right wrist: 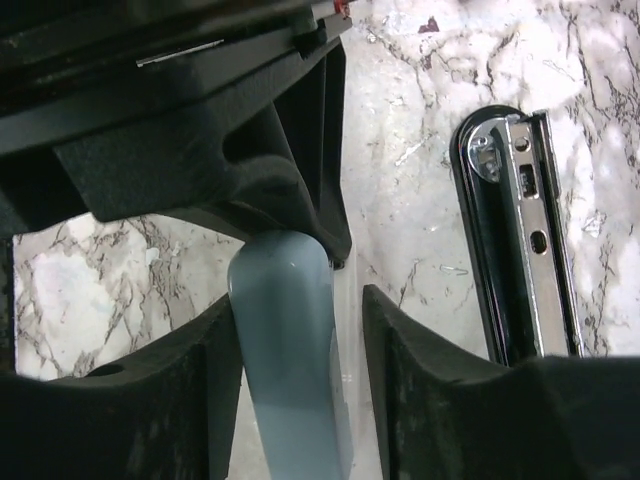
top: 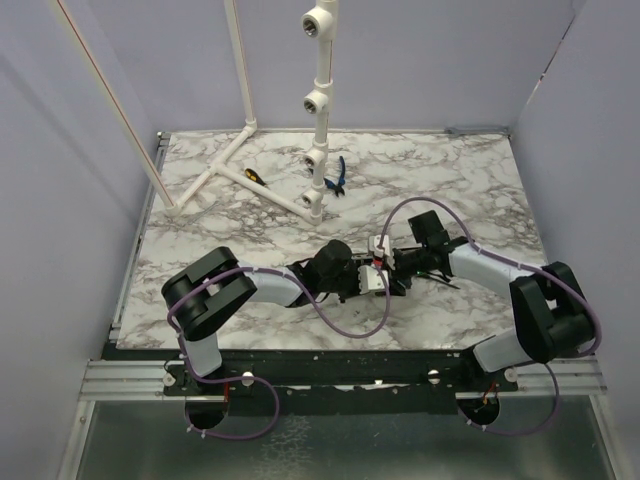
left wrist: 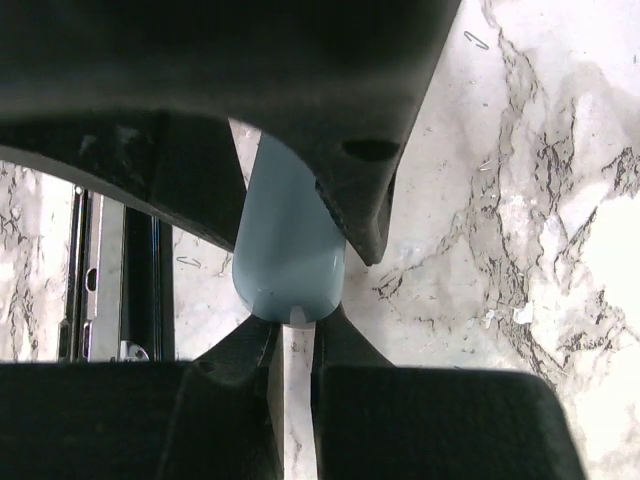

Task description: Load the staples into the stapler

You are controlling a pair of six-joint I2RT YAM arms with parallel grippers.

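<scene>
In the left wrist view, a blue-grey stapler [left wrist: 290, 235] with a rounded end sits at the tips of my left gripper, which is shut on it. My right gripper stands part open around the same stapler [right wrist: 285, 320]; the stapler lies close to one finger, with a gap beside the other finger [right wrist: 378, 330]. A black stapler with a metal channel lies on the table beside the grippers, seen at the left wrist view's left [left wrist: 107, 270] and the right wrist view's right side [right wrist: 525, 230]. No staple strip can be made out clearly.
Loose staples [left wrist: 476, 40] lie scattered on the marble table. Towards the back are a screwdriver [top: 255, 176], blue-handled pliers [top: 336, 180] and a white pipe stand [top: 262, 193]. The back right of the table is clear. Both grippers are crowded close together.
</scene>
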